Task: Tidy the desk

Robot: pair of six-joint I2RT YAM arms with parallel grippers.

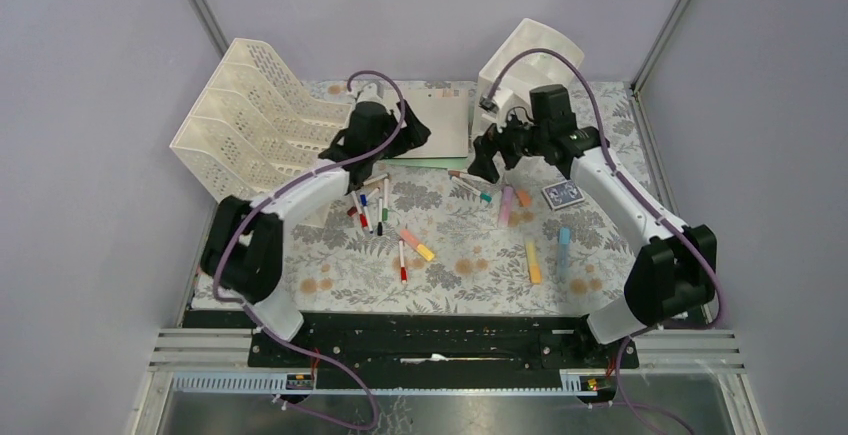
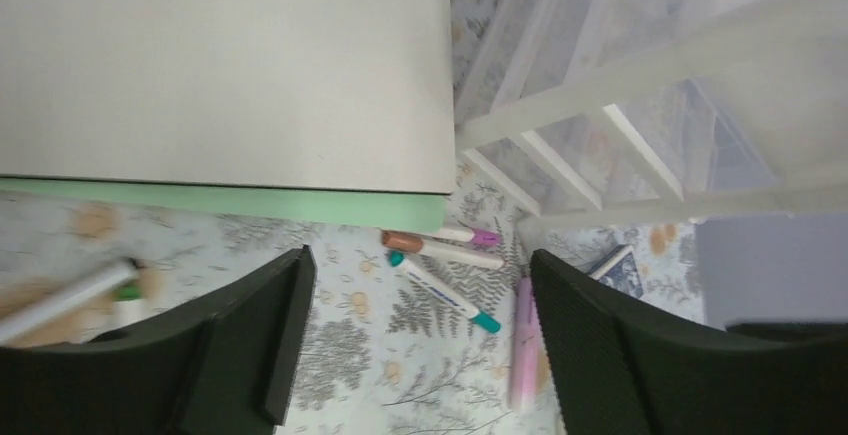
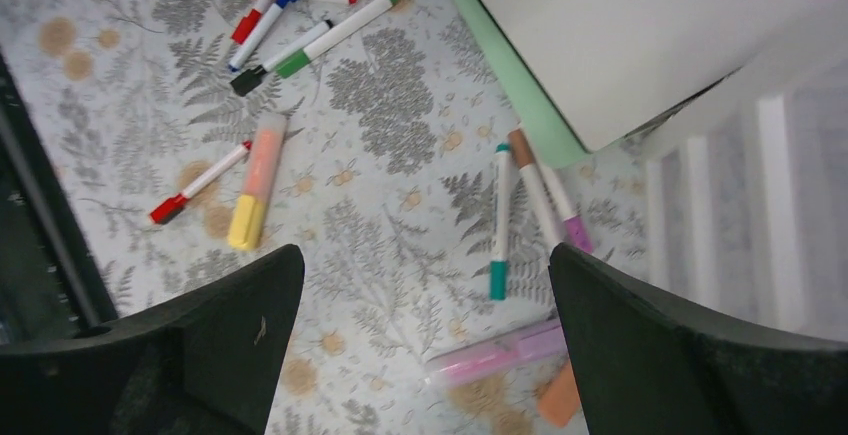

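Markers lie scattered on the patterned mat, like a teal-capped one (image 3: pixel 501 217) and a red-capped one (image 1: pixel 403 262). Pink (image 1: pixel 506 208), yellow (image 1: pixel 533 260) and blue (image 1: pixel 563 253) pieces of stationery lie at the right. A white board (image 2: pixel 225 65) rests on a green sheet (image 2: pixel 330 207) at the back. My left gripper (image 1: pixel 414 129) is raised over the board, its fingers apart with nothing visible between them. My right gripper (image 1: pixel 489 155) stands open above the mat by the white drawer unit (image 1: pixel 545 50), with nothing between its fingers.
A white slotted file rack (image 1: pixel 235 105) fills the back left. A small dark patterned card case (image 1: pixel 562 194) lies at the right. The front middle of the mat is fairly clear, bordered by a dark desk edge.
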